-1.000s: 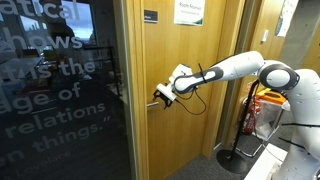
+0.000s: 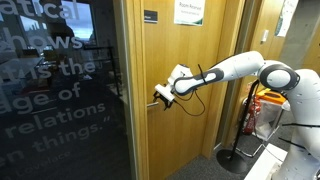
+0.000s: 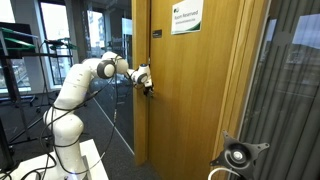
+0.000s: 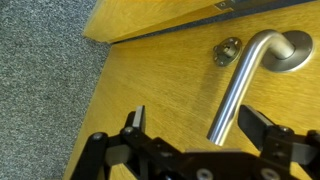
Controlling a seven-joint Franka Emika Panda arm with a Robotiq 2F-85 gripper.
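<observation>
A silver lever handle (image 4: 240, 85) sticks out from the wooden door (image 4: 150, 80) in the wrist view, with a round lock cylinder (image 4: 227, 50) beside its base. My gripper is open, its two black fingers (image 4: 135, 121) wide apart. The lever's free end lies in the gap between them, closer to the right finger; whether either touches it I cannot tell. From exterior view 1, the gripper (image 2: 158, 97) is right at the handle, near the left edge of the tall door (image 2: 175, 140). In exterior view 2 the arm (image 3: 105, 72) reaches to the door's left side.
A dark panel with white lettering (image 2: 60, 100) stands left of the door frame. Signs hang on the door's upper part. A round black stand base (image 2: 233, 160) sits on the floor at right, near an orange-topped cart (image 2: 269, 97). Grey carpet (image 4: 50, 70) shows below the door.
</observation>
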